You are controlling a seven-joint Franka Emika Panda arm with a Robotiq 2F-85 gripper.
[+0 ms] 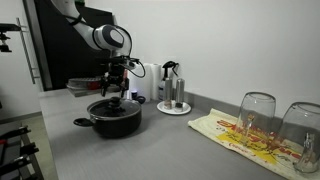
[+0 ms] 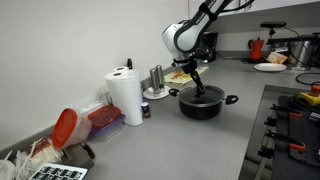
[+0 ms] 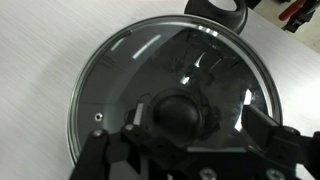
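Observation:
A black pot (image 1: 118, 125) with two side handles stands on the grey table, covered by a glass lid (image 3: 120, 85). At the lid's centre is a round black knob (image 3: 177, 118). My gripper is low over the lid and open, pointing down. In the wrist view its dark fingers stand apart near the lower part of the picture, with the knob showing between and just ahead of them. From exterior view 2, the gripper (image 2: 198, 88) appears right at the knob; whether it touches cannot be made out.
Two upturned glass jars (image 1: 257, 110) rest on a yellow patterned cloth (image 1: 225, 130) at right. Behind the pot are a plate (image 1: 173, 108) with grinders and a paper towel roll (image 2: 122, 95). Red-lidded food containers lie left in exterior view 2. The front table is clear.

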